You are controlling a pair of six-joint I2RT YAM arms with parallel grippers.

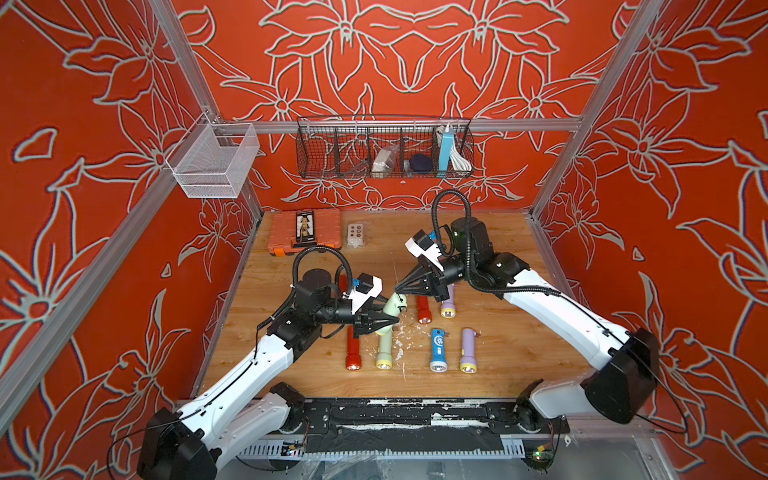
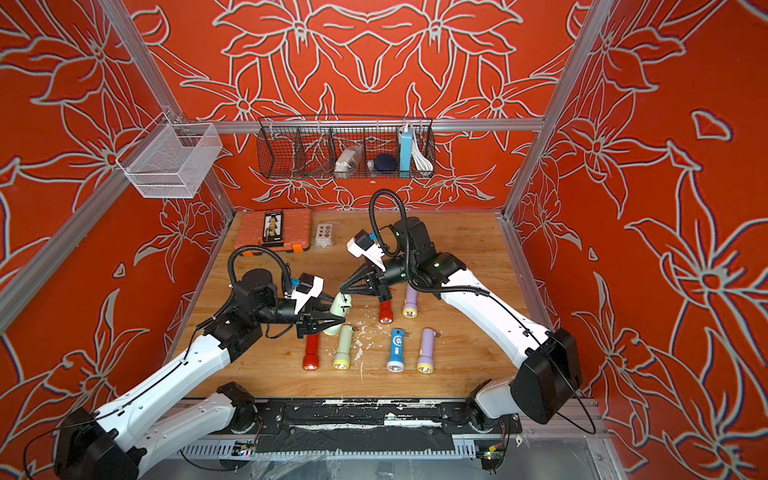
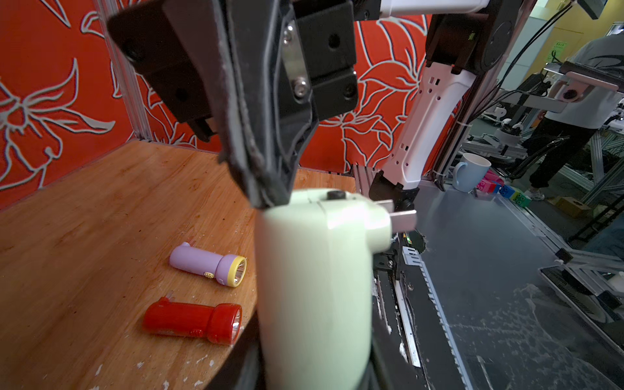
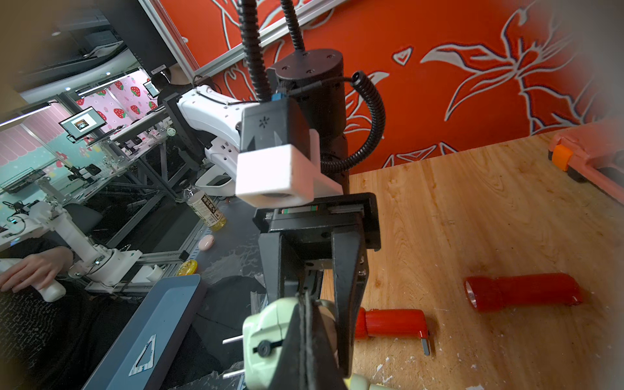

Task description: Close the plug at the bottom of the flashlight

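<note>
A pale green flashlight (image 3: 312, 292) stands upright in my left gripper (image 1: 388, 310), its plug end up, raised above the table. In the right wrist view that end (image 4: 263, 338) shows two metal prongs sticking out sideways and a small black switch; in the left wrist view the prongs (image 3: 403, 219) are also visible. My right gripper (image 1: 400, 290) is shut, with its fingertips at the top of the flashlight. Whether they touch the plug cannot be told for sure; the fingers hide part of that end.
Red, blue, lilac and pale green flashlights lie on the wooden table (image 1: 520, 336). An orange case (image 1: 284, 240) and a small pack (image 1: 355, 234) are at the back. A wire basket (image 1: 344, 152) hangs on the back wall. The table's right side has free room.
</note>
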